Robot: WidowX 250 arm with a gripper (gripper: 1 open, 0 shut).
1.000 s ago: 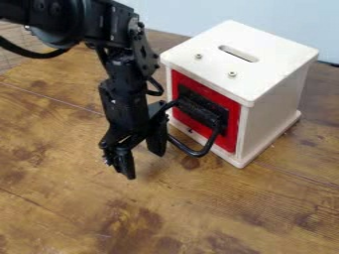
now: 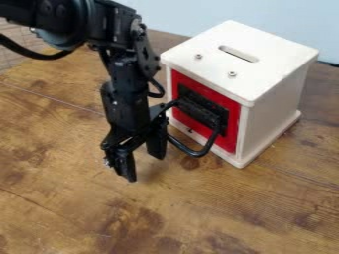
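Note:
A black robot arm reaches down from the top left, its gripper (image 2: 141, 157) low over the wooden table with the two fingers apart and nothing visible between them. To its right stands a white wooden box (image 2: 272, 103) with a slot and two screws on top. The box's front has a red panel (image 2: 229, 144) with a black fitting on it, and a black U-shaped handle sticks out from that fitting toward the gripper.
The bare wooden table (image 2: 93, 218) is clear in front of and left of the gripper. A pale wall (image 2: 298, 25) stands behind the box, close to the table's back edge.

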